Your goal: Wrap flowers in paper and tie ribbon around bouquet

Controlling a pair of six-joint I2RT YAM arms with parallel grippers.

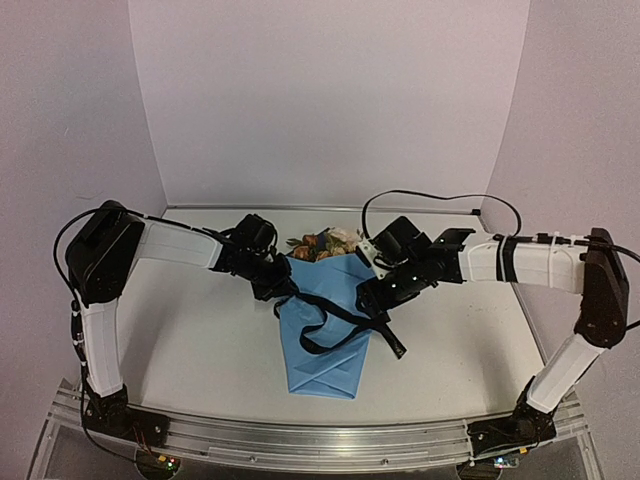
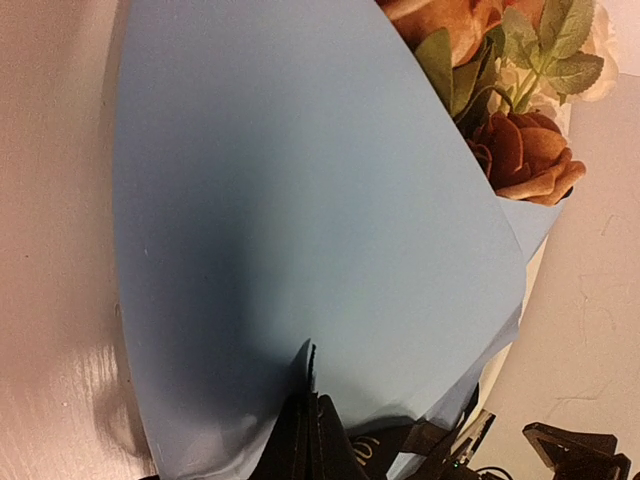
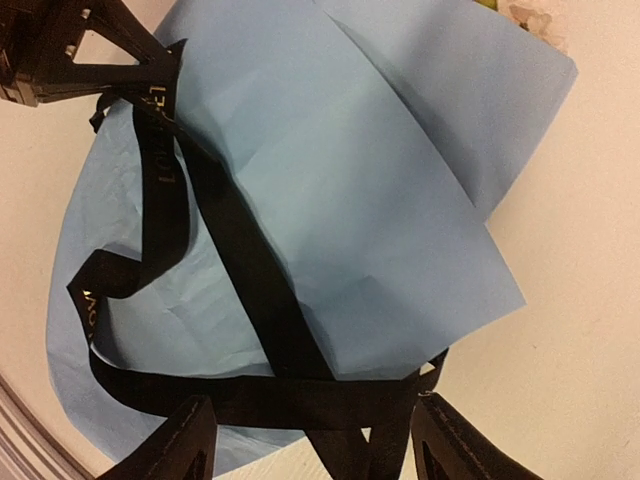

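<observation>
Orange and cream fake flowers (image 1: 328,244) lie at the far end of the blue wrapping paper (image 1: 328,375). Across the wrap runs a black ribbon (image 1: 340,312) with gold lettering, its loop lying toward the near end. My left gripper is at the wrap's left edge, its fingers together; the right wrist view shows the ribbon (image 3: 250,260) pinched at its tips. On the right side, my right gripper is open above the crossing ribbon strands, its fingers wide apart. Whether the ribbon passes under the wrap is hidden.
Bare white table (image 1: 440,350) lies on both sides of the wrap. A metal rail (image 1: 300,432) runs along the front edge, and walls stand at the back and sides. The two grippers are close together over the wrap.
</observation>
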